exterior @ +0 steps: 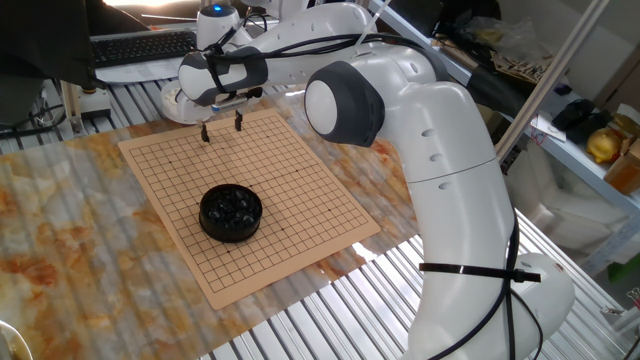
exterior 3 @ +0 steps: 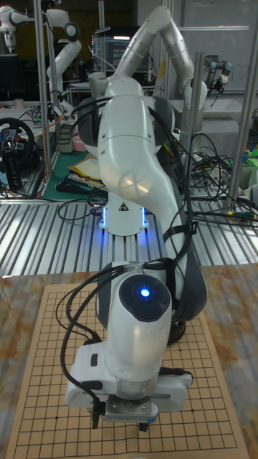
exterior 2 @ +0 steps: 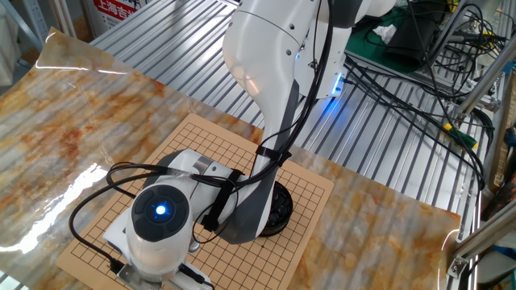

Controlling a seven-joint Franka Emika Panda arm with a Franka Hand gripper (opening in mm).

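Note:
A square wooden Go board lies on the marbled mat, its grid mostly bare. On it stands a round black bowl filled with dark, shiny pieces. Over the board's far edge hangs my gripper, open, its two dark fingers well apart and nothing visible between them. Whether the fingertips touch the board I cannot tell. From above, the arm covers part of the board and half of the bowl. In the front view the gripper's body hides most of its fingers, and only a sliver of the bowl shows behind the arm.
A marbled mat surrounds the board, with free room at its left. Beyond its far edge are a keyboard and a white round container partly behind the wrist. Loose cables lie near the arm's base.

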